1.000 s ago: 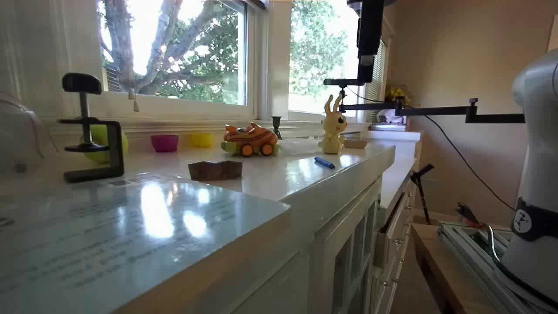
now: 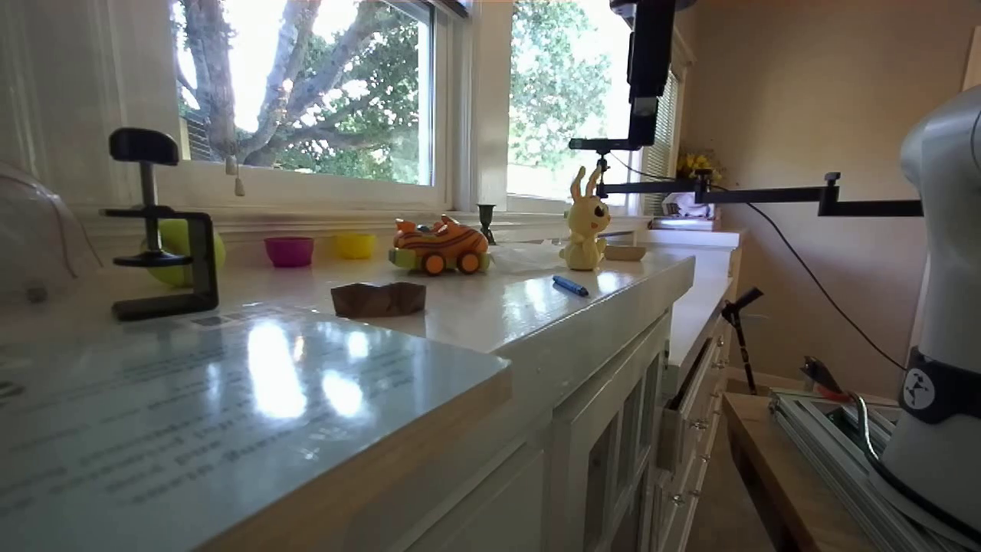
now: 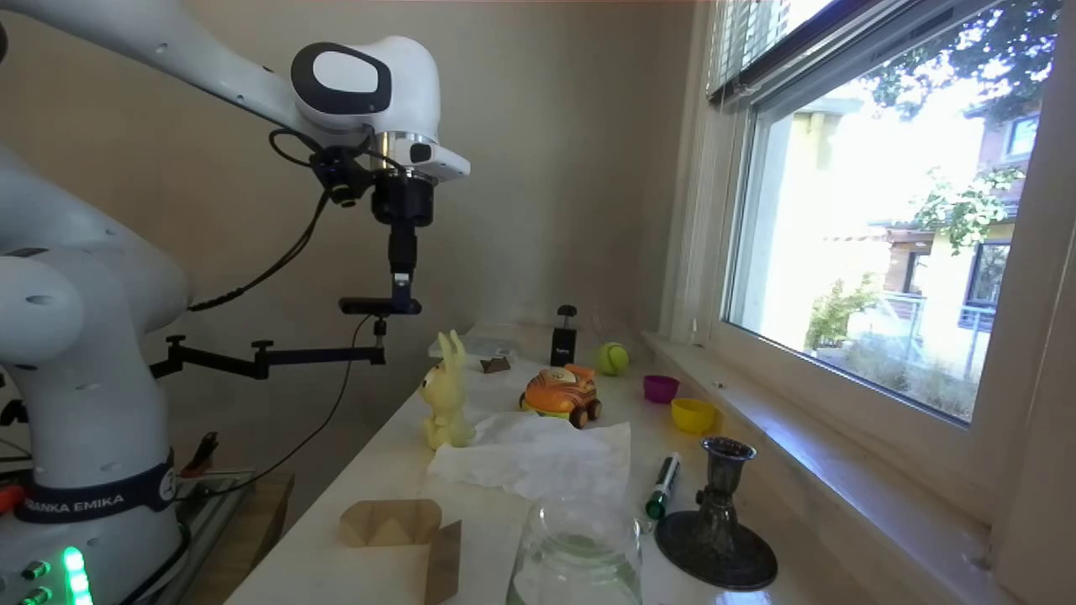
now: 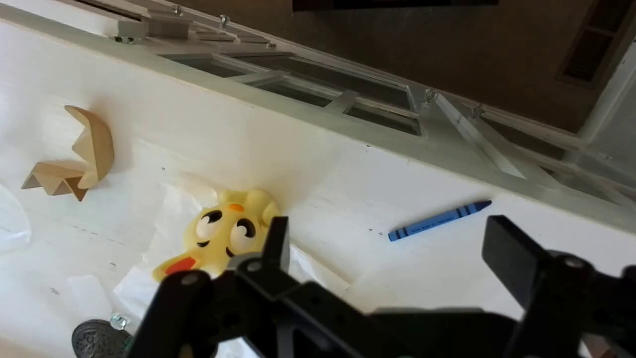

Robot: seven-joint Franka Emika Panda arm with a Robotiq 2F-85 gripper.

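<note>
My gripper stands open in the wrist view, its black fingers point(image 4: 277, 241) wide apart with nothing held between them. Farther down, in the gap as seen from the wrist, a blue crayon point(image 4: 439, 221) lies on the white counter. Beside the left finger shows a yellow rabbit toy point(image 4: 241, 223), partly hidden by the gripper. In exterior view 2 the gripper point(image 3: 403, 287) hangs pointing down, well above the counter, and the rabbit point(image 3: 445, 393) stands upright below it. The crayon point(image 2: 570, 286) lies near the counter's front edge in exterior view 1.
An orange toy car point(image 3: 561, 394), purple cup point(image 3: 661, 388), yellow cup point(image 3: 693, 414), tennis ball point(image 3: 612, 359) and black clamp point(image 3: 562, 343) occupy the far counter. Nearer are a glass jar point(image 3: 577, 560), marker point(image 3: 661, 486) and candle holder point(image 3: 718, 534). A camera arm point(image 2: 763, 196) reaches across.
</note>
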